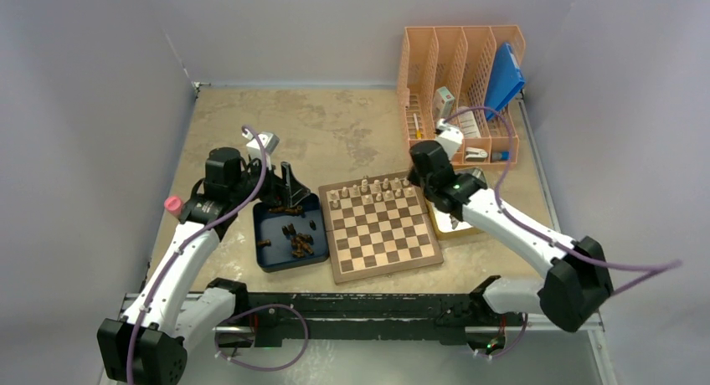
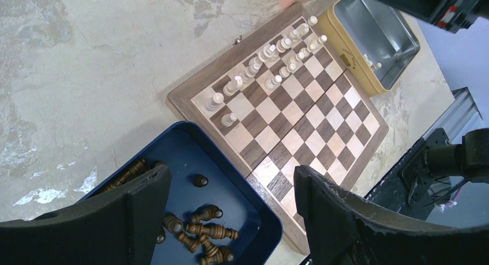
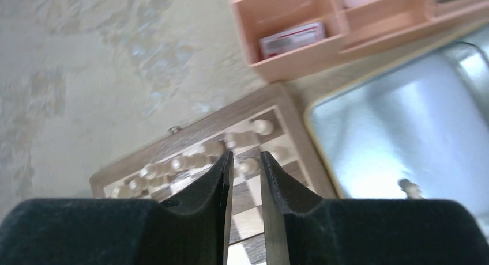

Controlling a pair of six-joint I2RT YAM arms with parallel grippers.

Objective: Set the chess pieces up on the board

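Light pieces (image 2: 267, 52) fill the board's far row, with several light pawns (image 2: 273, 82) in the row in front and some squares there bare. The rest of the wooden chessboard (image 1: 368, 265) is empty. Dark pieces (image 2: 213, 230) lie jumbled in the blue tray (image 1: 292, 266), left of the board. Over that tray my left gripper stands open and empty, its fingers wide apart. My right gripper hangs above the board's far right part, its fingers slightly apart with nothing visible between them. Light pieces (image 3: 410, 188) lie in the metal tin (image 2: 377, 34).
An orange divided organizer (image 1: 416, 92) holding a blue folder (image 1: 504, 79) and small items stands behind the board at the right. The tin sits close against the board's right edge. Bare table (image 1: 310, 125) stretches behind the board and blue tray.
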